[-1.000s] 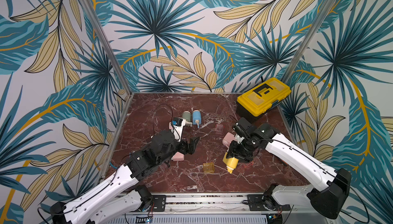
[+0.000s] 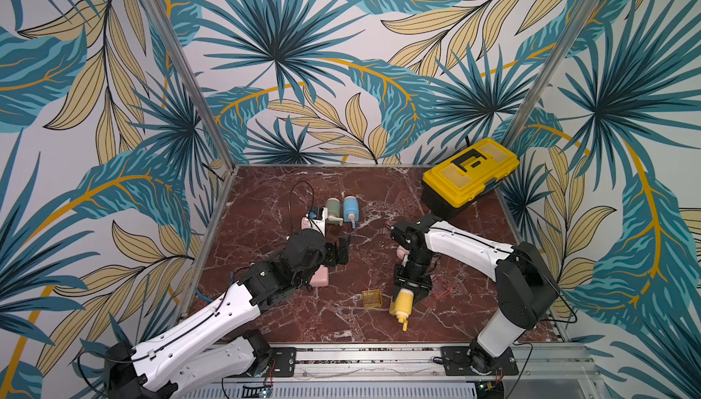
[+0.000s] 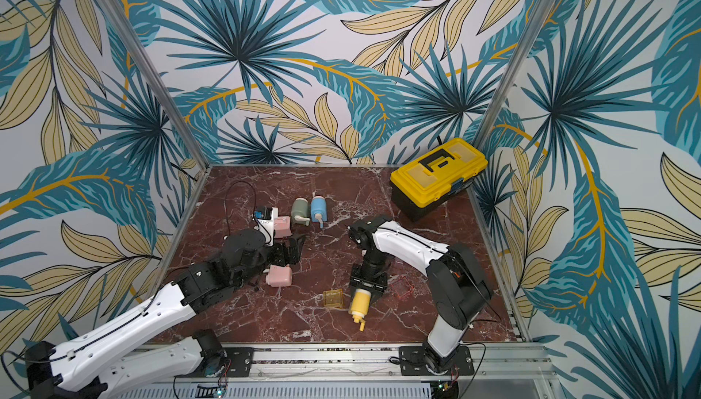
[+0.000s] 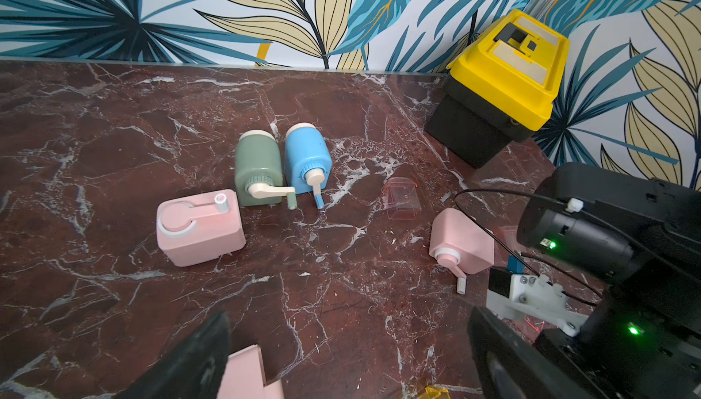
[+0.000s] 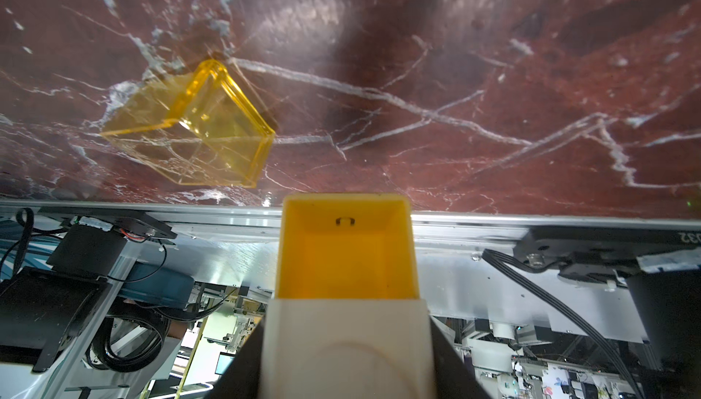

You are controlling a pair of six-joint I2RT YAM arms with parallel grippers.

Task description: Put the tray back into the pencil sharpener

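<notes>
My right gripper (image 2: 413,282) is shut on the yellow pencil sharpener (image 2: 403,302), held near the table's front with its crank end pointing frontward. In the right wrist view the sharpener's empty yellow cavity (image 5: 347,253) faces the camera, above its cream end (image 5: 347,348). The clear yellow tray (image 5: 204,129) lies on the table to the left of it in that view, apart from the sharpener; from above, the tray (image 2: 372,298) is just left of the sharpener. My left gripper stands open over the left-centre of the table, nothing between its fingers.
A pink sharpener (image 4: 200,227), a green one (image 4: 258,169) and a blue one (image 4: 307,158) stand farther back. Another pink one (image 4: 461,242) and a clear pink tray (image 4: 401,198) lie toward the right. A yellow toolbox (image 2: 471,172) fills the back right corner. Mid-table is mostly free.
The right gripper has carried the yellow sharpener frontward and slightly left, turning it so the crank end points more straight to the front. The left arm has shifted slightly. The yellow tray stays put.
</notes>
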